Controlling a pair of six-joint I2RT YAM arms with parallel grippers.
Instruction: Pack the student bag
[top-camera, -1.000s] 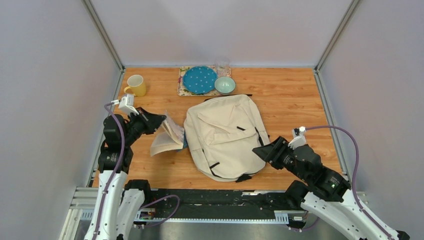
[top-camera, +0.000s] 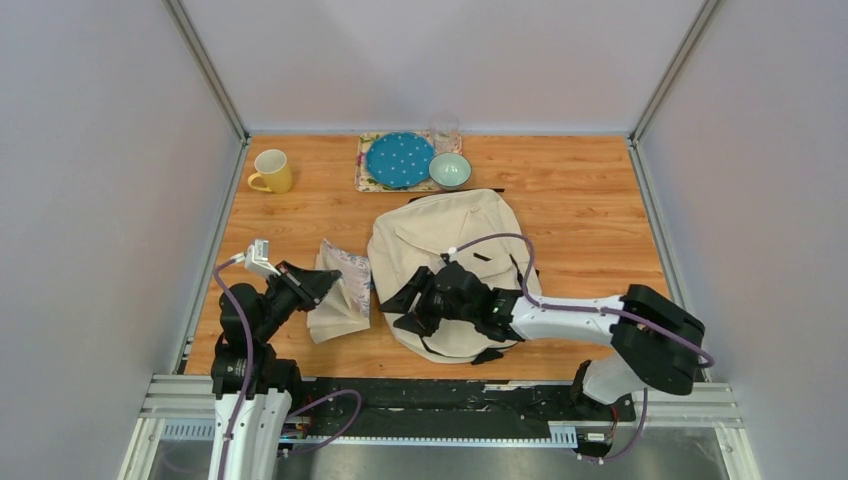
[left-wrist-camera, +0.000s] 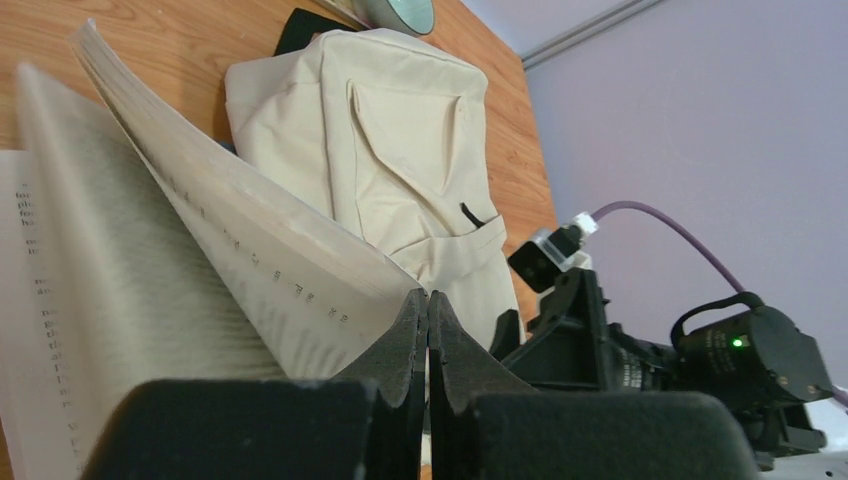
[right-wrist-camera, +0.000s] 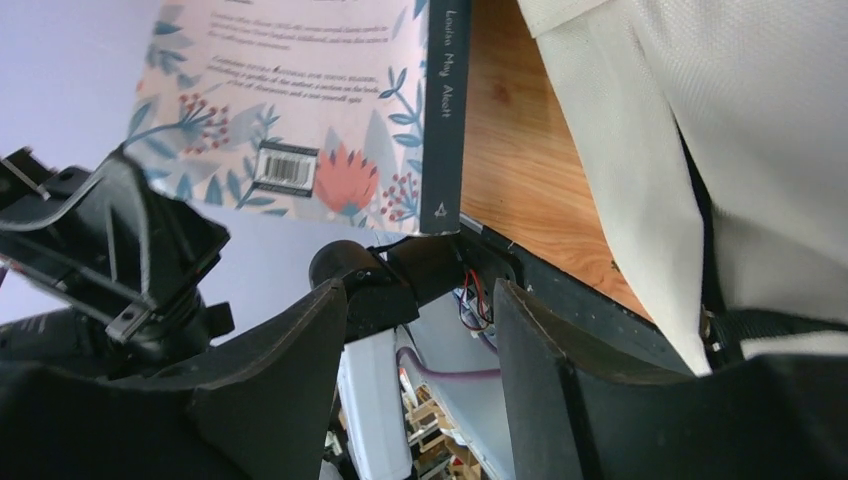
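An open book (top-camera: 340, 310) hangs from my left gripper (top-camera: 328, 278), left of the cream backpack (top-camera: 470, 220). In the left wrist view the shut fingertips (left-wrist-camera: 422, 300) pinch the thin edge of its pages (left-wrist-camera: 250, 240). The right wrist view shows its back cover (right-wrist-camera: 300, 110), pink with flowers, a barcode and a dark spine. My right gripper (top-camera: 400, 310) reaches over the backpack's left part toward the book, open, with nothing between its fingers.
A yellow mug (top-camera: 275, 175) stands at the back left. A tray (top-camera: 365, 185) with a blue dotted plate (top-camera: 398, 160), a green bowl (top-camera: 450, 172) and a glass (top-camera: 445, 125) is at the back. The table's right side is clear.
My right gripper has moved left across the backpack toward the book. My left gripper has moved a little toward the table's front, the book with it.
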